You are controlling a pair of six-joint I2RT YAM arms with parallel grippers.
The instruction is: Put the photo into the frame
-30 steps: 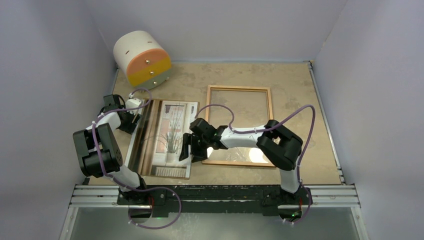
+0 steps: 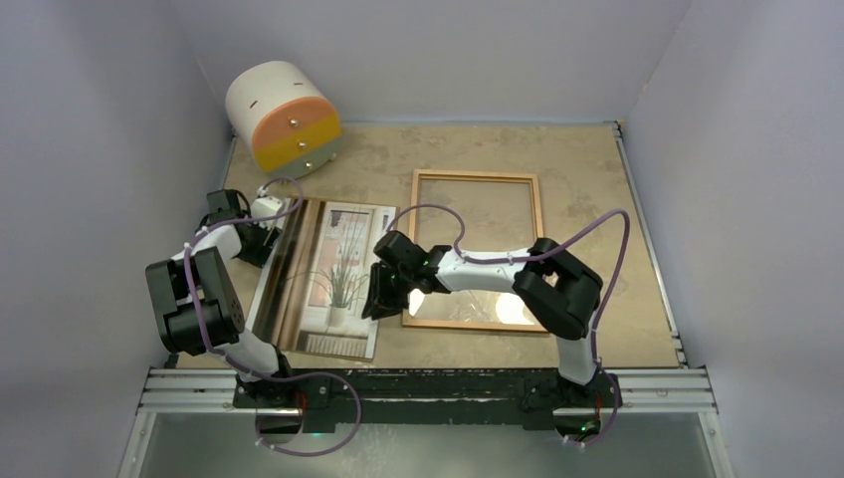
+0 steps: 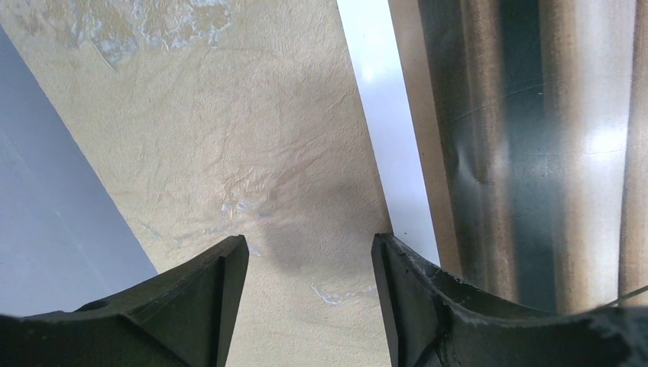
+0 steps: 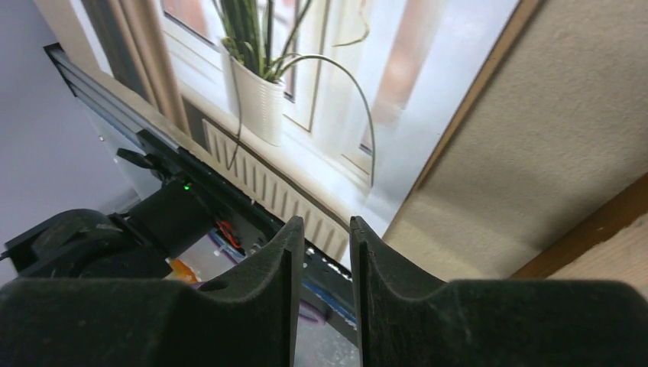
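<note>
The photo (image 2: 338, 299), a plant in a window, lies flat on the left half of the table, left of the wooden frame (image 2: 476, 175) with its clear pane. My left gripper stands open beside the photo's white left edge (image 3: 390, 130), bare table between its fingers. My right gripper is shut over the photo's right side near the lower corner; whether anything is held between the fingertips is hard to tell. The right arm (image 2: 483, 269) hides part of the frame.
A rounded coloured drawer box (image 2: 284, 115) stands at the back left. Walls close in the table on the left, back and right. Bare table (image 2: 597, 179) is free at the back and right.
My right gripper has closed since a second ago and shifted slightly. The photo's lower right edge has moved slightly left and down. The left gripper looks nearly still.
</note>
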